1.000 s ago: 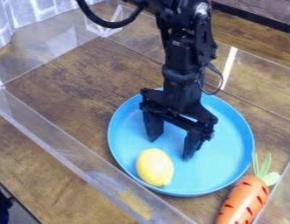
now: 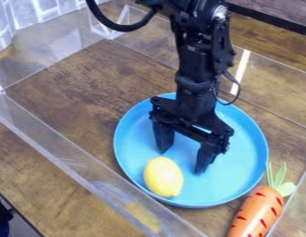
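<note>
My black gripper (image 2: 185,146) is lowered over a light blue plate (image 2: 238,181), its two fingers apart and pointing down, with nothing visible between them. A yellow lemon (image 2: 164,176) lies on the plate at the front left, beside and below the fingers, apart from them. An orange toy carrot (image 2: 256,213) with green leaves lies outside the plate at the lower right. The fingertips are dark and partly hard to make out.
A wooden table (image 2: 56,83) fills the view, bordered by clear, low walls or strips along the left, front and right. The area left of and behind the plate is clear.
</note>
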